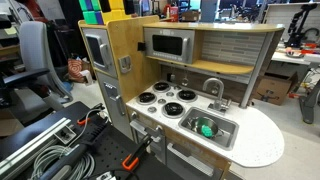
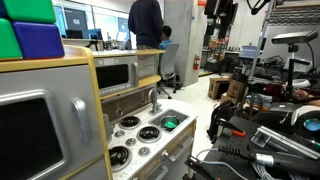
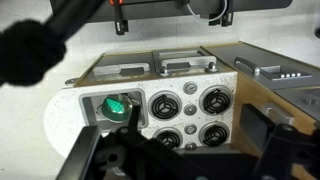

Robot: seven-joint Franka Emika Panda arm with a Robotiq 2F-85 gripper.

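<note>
In the wrist view, my gripper stands open over the toy kitchen, its dark fingers wide apart with nothing visible between them. Below it lies a white counter with a stove (image 3: pixel 190 118) of several round burners. Beside the stove is a metal sink (image 3: pixel 91 112). A green object (image 3: pixel 114 106) rests in a round metal pot inside the sink; its exact shape is too small to tell. Exterior view 1 shows the same sink (image 1: pixel 225 133), with the pot (image 1: pixel 205 127) toward its left side. I cannot make out my gripper clearly in either exterior view.
A silver faucet (image 1: pixel 216 93) rises behind the sink. The microwave (image 1: pixel 171 44) sits under the upper shelf, and a tall cabinet (image 1: pixel 105 60) stands on the left. Cables (image 1: pixel 58 160) lie on the black table in front. The counter's rounded right end (image 1: pixel 258 140) is bare.
</note>
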